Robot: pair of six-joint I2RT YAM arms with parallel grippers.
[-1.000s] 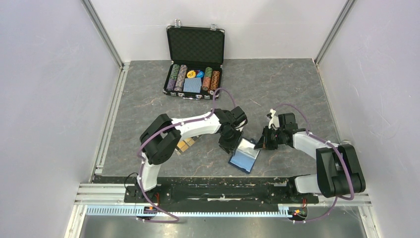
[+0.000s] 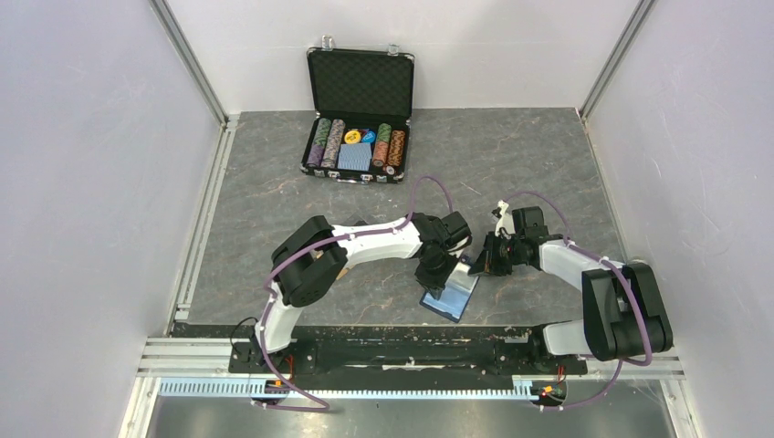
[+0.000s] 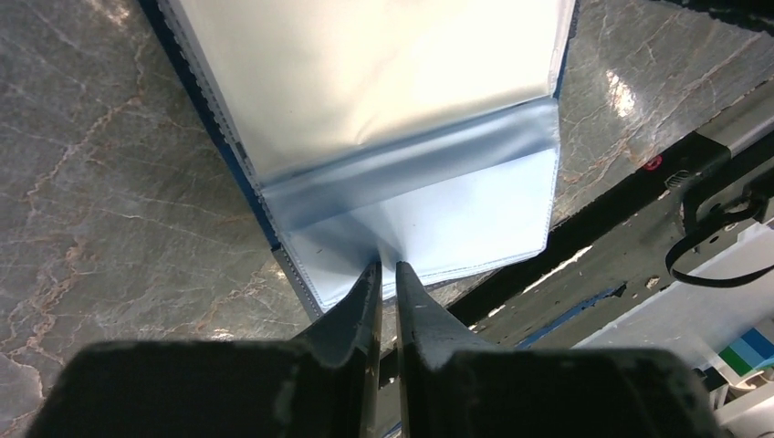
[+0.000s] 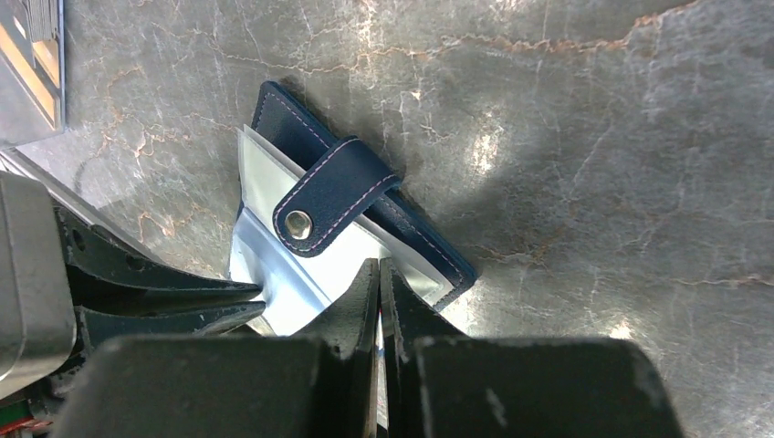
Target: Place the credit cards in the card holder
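Observation:
The card holder (image 2: 445, 304) lies open near the table's front, its navy cover edging clear sleeves. Its strap (image 4: 338, 196) with a metal snap crosses the far end in the right wrist view. A pale insert (image 3: 484, 210) shows in the lower pocket; whether it is a credit card I cannot tell. My left gripper is over the lower pocket, its fingers nearly together with a narrow gap and nothing visible between them. Over the holder's other end, my right gripper is shut, no object showing between its fingertips. No separate credit card is clearly seen.
At the back stands an open black case (image 2: 362, 87) with poker chips and blue-backed cards. A clear container (image 4: 32, 68) with tan contents shows at the right wrist view's corner; the left arm mostly covers it in the top view. Table (image 2: 529, 146) is bare at back right.
My left gripper has moved rightward and toward the front, from the holder's left edge to over its lower part. The right arm and holder appear unmoved.

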